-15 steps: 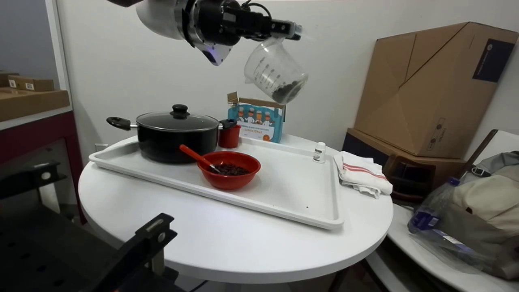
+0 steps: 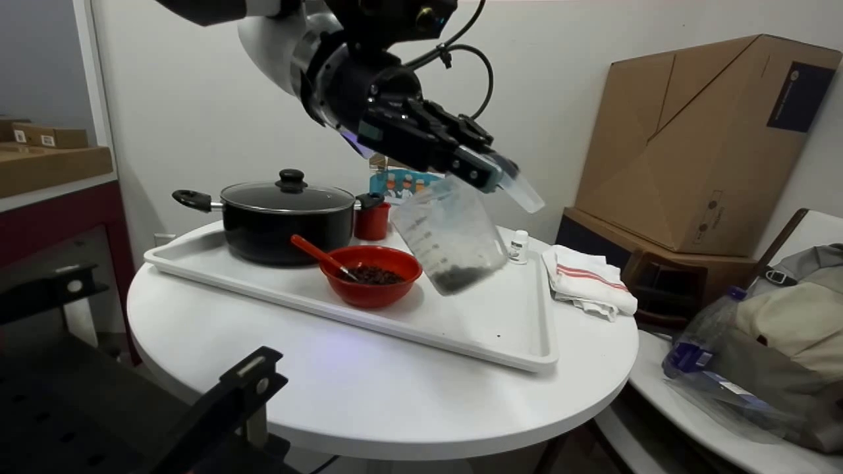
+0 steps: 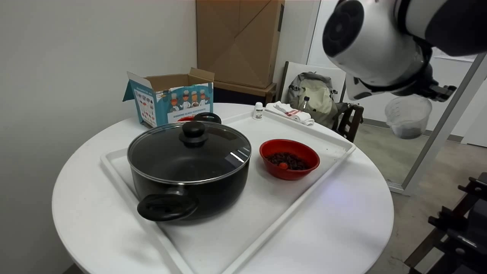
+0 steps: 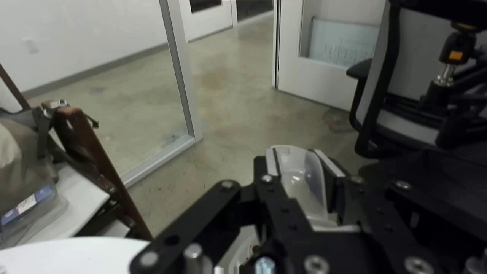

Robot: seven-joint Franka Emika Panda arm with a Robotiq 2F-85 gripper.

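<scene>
A clear measuring cup (image 2: 450, 233) with dark bits in its bottom hangs tilted in the air, its handle gripped by my gripper (image 2: 494, 170). In exterior view 2 the same cup (image 3: 407, 114) appears at the right, off to the side of the table. The wrist view shows my gripper shut on the clear handle (image 4: 296, 176), while most of the cup is hidden below the fingers. A red bowl (image 2: 359, 296) of dark beans stands on the white tray (image 2: 474, 343), with a red-handled spoon (image 2: 312, 251) leaning in it.
A lidded black pot (image 2: 288, 229) fills the tray's left end. A small white bottle (image 2: 518, 247), a red cup (image 2: 372, 222), a cardboard box (image 3: 178, 98) and a folded towel (image 2: 589, 280) stand around it. The tray's right part and the table's front are clear.
My gripper has come down and nearer exterior view 1 with the cup still in it.
</scene>
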